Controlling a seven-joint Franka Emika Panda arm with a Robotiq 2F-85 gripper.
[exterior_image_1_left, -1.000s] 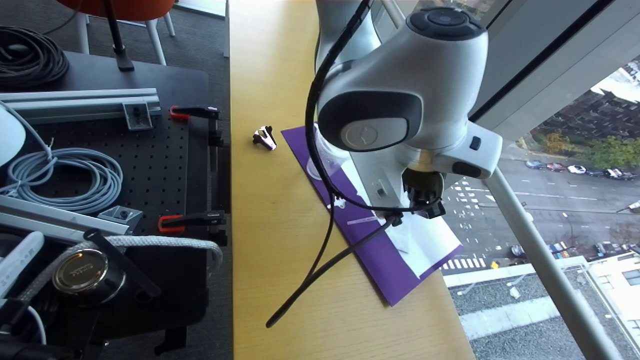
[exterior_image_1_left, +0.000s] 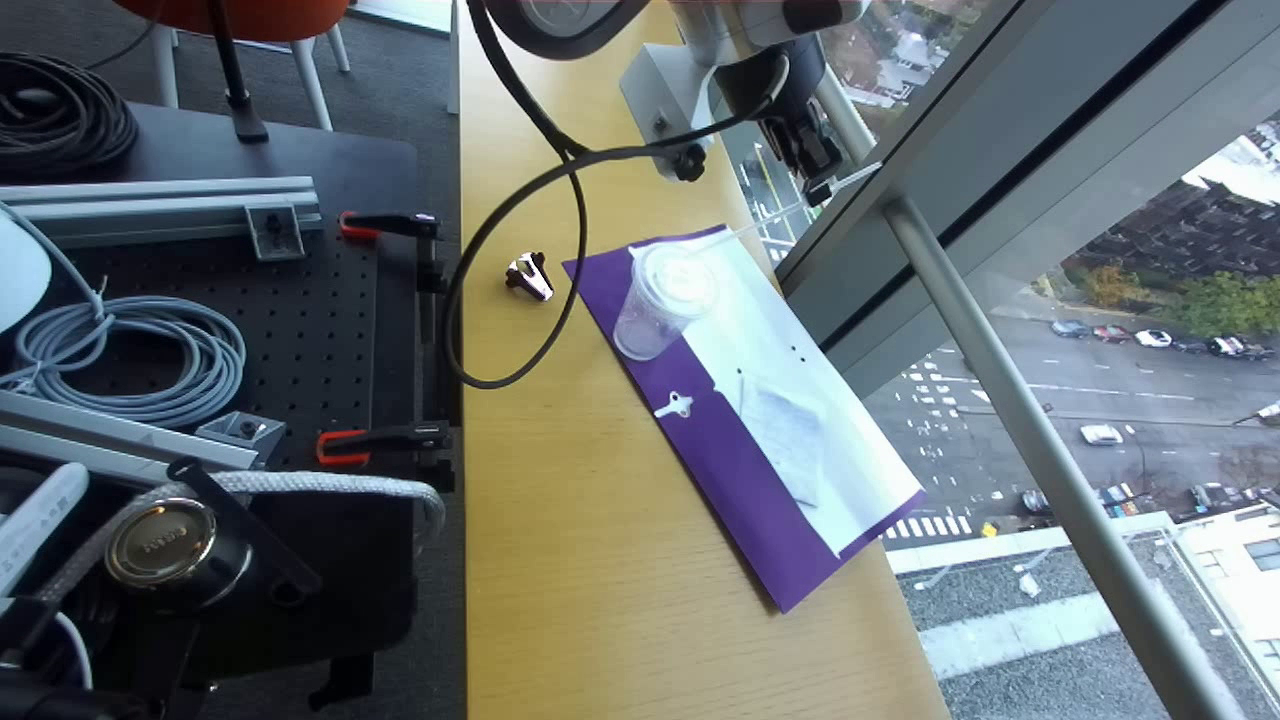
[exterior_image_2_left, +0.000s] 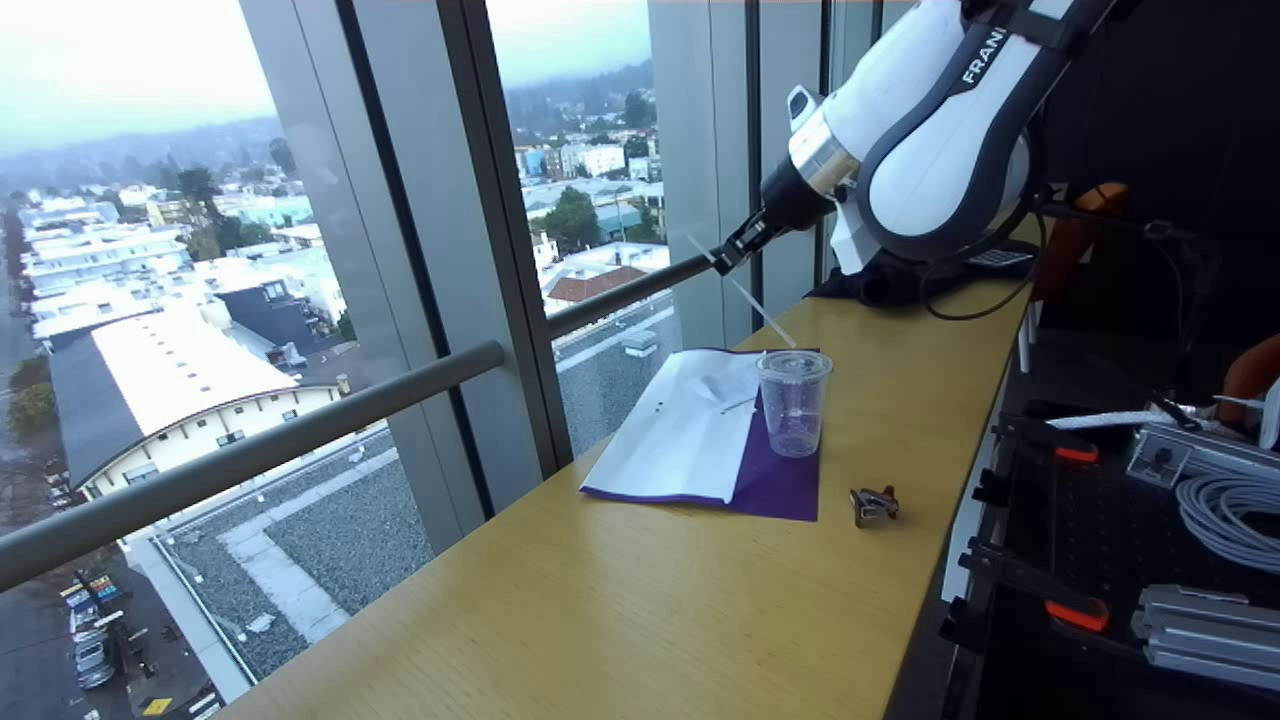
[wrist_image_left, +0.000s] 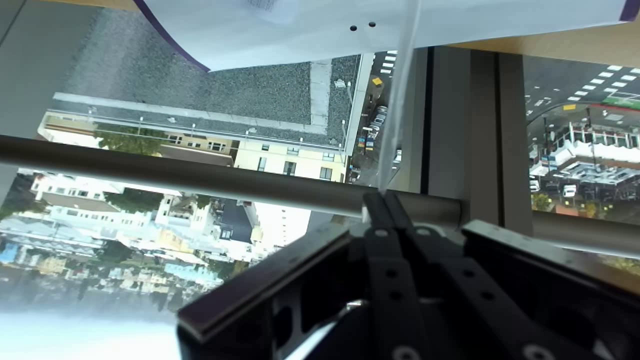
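My gripper (exterior_image_2_left: 723, 258) is shut on a thin, clear straw (exterior_image_2_left: 761, 312), raised above the table near the window rail. The straw slants down from the fingertips toward a clear plastic cup (exterior_image_2_left: 793, 414), its lower end by the cup's rim; whether it is inside cannot be told. In the wrist view the straw (wrist_image_left: 397, 102) runs up and away from the closed fingertips. The cup (exterior_image_1_left: 649, 317) stands upright on a purple folder (exterior_image_1_left: 750, 522) with white paper (exterior_image_1_left: 768, 324) on it.
A small metal staple remover (exterior_image_2_left: 873, 505) lies on the wooden table beside the folder. The window rail (exterior_image_2_left: 624, 292) and a post stand close to my gripper. A cart with cables (exterior_image_1_left: 132, 360) and clamps adjoins the table. The table's near part is clear.
The arm has swung away from over the folder toward the far end of the table, carrying the straw to the cup. The cup and paper, partly covered before, now show clearly.
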